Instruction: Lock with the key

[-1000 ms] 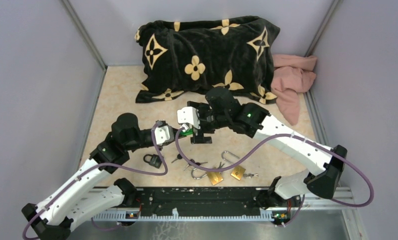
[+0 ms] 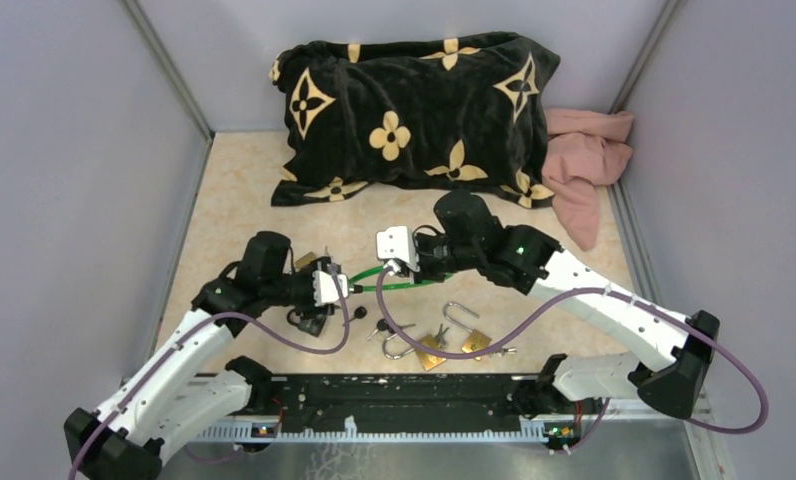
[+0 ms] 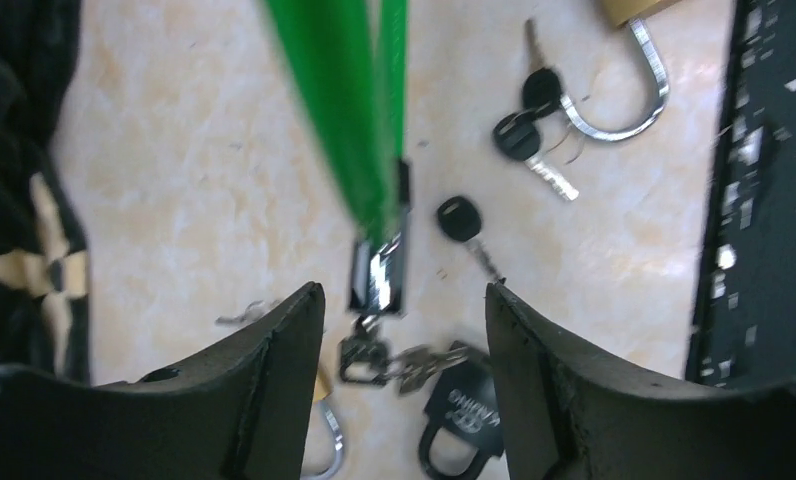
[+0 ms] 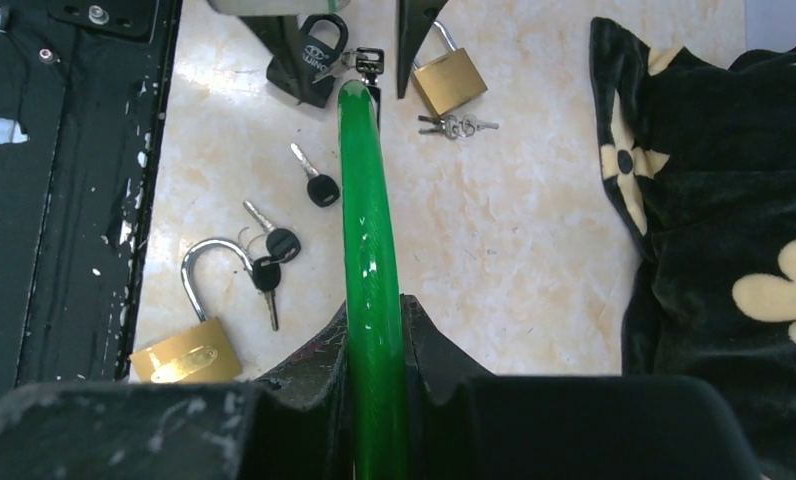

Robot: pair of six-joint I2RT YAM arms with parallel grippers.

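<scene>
A green cable lock (image 2: 405,286) is stretched between my two grippers. My right gripper is shut on the green cable, which stands up from between its fingers in the right wrist view. At the cable's far end are the black lock body (image 3: 378,272) and a small bunch of keys (image 3: 426,366). Around that end my left gripper stands open, its fingers (image 3: 292,345) apart on either side, with no visible contact. Blur in the left wrist view hides whether a key sits in the lock.
On the table lie a black padlock (image 3: 466,408), loose black-headed keys (image 4: 322,189) and brass padlocks (image 4: 450,82), one with keys (image 4: 461,126) beside it. A dark patterned blanket (image 2: 414,115) and a pink cloth (image 2: 580,165) fill the back.
My right gripper, open about a second ago, is now shut on the green cable and farther right. The left gripper has come open and shifted slightly right and down the picture. More green cable shows.
</scene>
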